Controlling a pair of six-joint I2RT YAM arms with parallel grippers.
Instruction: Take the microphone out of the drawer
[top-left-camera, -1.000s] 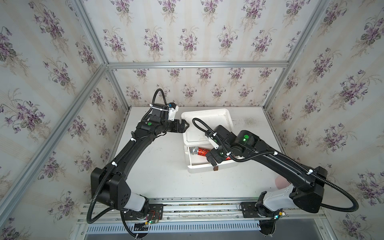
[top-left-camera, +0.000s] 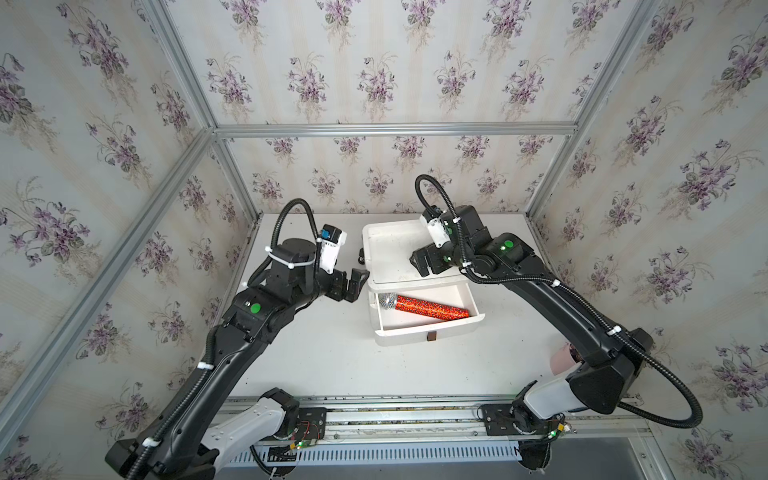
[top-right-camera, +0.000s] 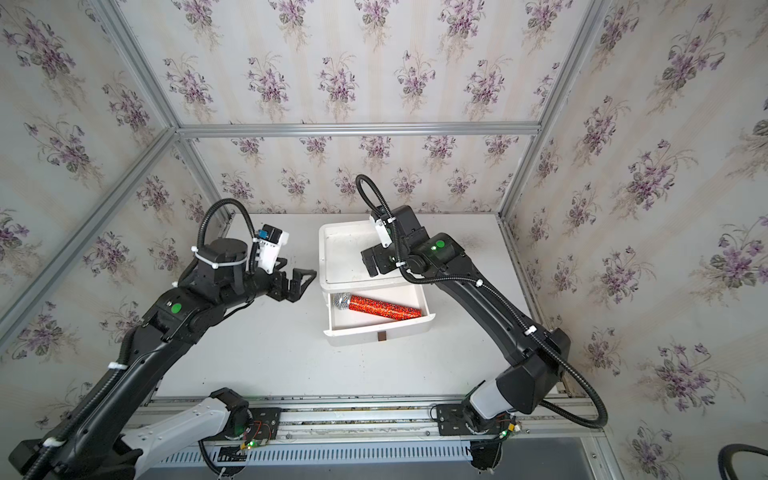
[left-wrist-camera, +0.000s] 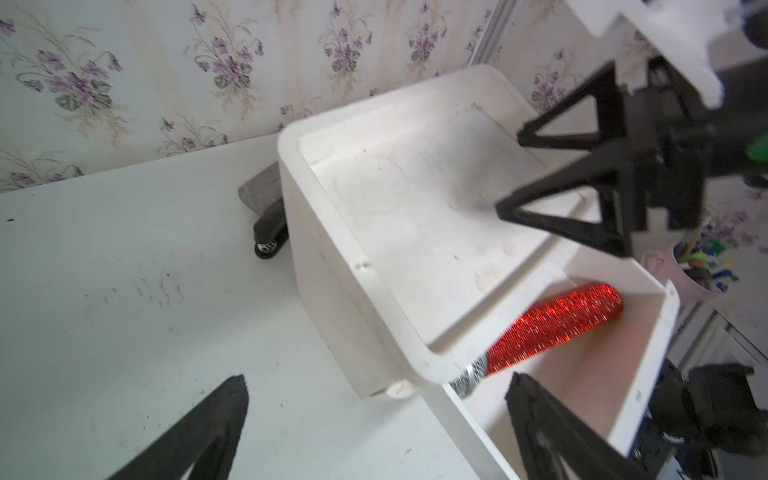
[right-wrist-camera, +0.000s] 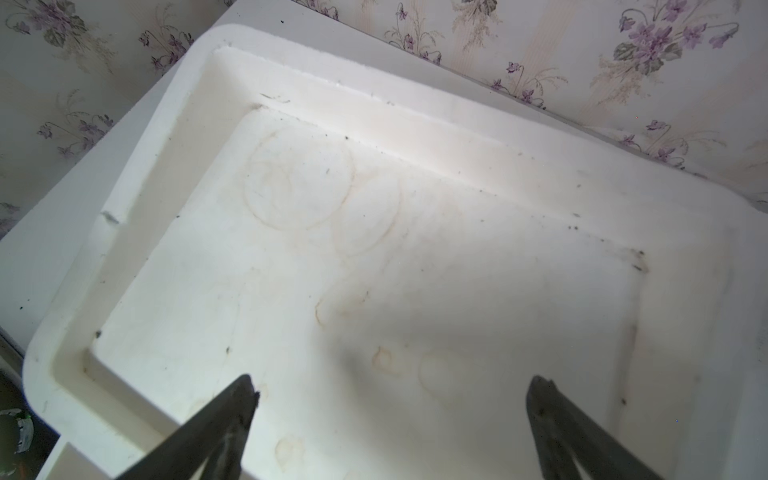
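Observation:
The microphone (top-left-camera: 432, 308), with a sparkly red body and a silver head, lies inside the pulled-out white drawer (top-left-camera: 432, 335). Its head points to the left; the left wrist view shows the red handle (left-wrist-camera: 552, 324) partly behind the box's rim. My left gripper (top-left-camera: 355, 285) is open and empty, left of the box. Over the box's top tray hangs my right gripper (top-left-camera: 432, 261), open, with nothing between its fingers. Only the tray's stained floor (right-wrist-camera: 432, 264) shows below it in the right wrist view.
The white box (top-left-camera: 400, 248) with its shallow top tray stands behind the drawer. A black stapler-like object (left-wrist-camera: 270, 228) lies beside it on the left. A pink cup (top-left-camera: 562, 358) sits at the right. The table's left side is otherwise clear.
My right gripper has moved from over the drawer back and up over the top tray, uncovering the microphone. My left gripper has shifted forward and slightly left. The drawer and microphone have stayed put.

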